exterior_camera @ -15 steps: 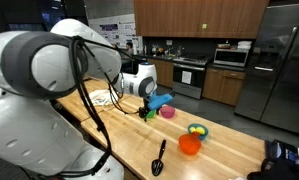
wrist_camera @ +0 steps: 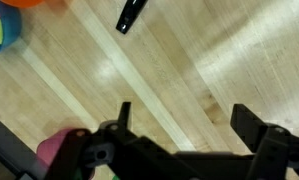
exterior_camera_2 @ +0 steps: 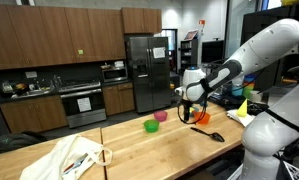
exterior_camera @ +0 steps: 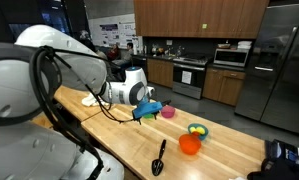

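My gripper is open above the wooden table, with only bare wood between its fingers. In exterior view 1 it hangs over the left part of the table, near a pink bowl [exterior_camera: 168, 111]. A green bowl [exterior_camera_2: 151, 126] shows plainly in exterior view 2 but is mostly hidden behind the gripper in exterior view 1. A black long-handled utensil [exterior_camera: 159, 160] lies on the table, its handle end [wrist_camera: 129, 14] ahead of the fingers in the wrist view. An orange bowl [exterior_camera: 189, 144] stands by a blue bowl [exterior_camera: 198, 130] holding coloured pieces.
A crumpled white cloth [exterior_camera_2: 67, 155] lies on the far side of the table from my arm. The middle of the table [exterior_camera_2: 154, 155] is clear. Kitchen cabinets, an oven [exterior_camera: 189, 78] and a dark refrigerator [exterior_camera: 276, 65] stand beyond.
Seen from exterior view 1, the arm has swung left and slightly lower over the last second, covering most of the green bowl. The tabletop objects have not moved.
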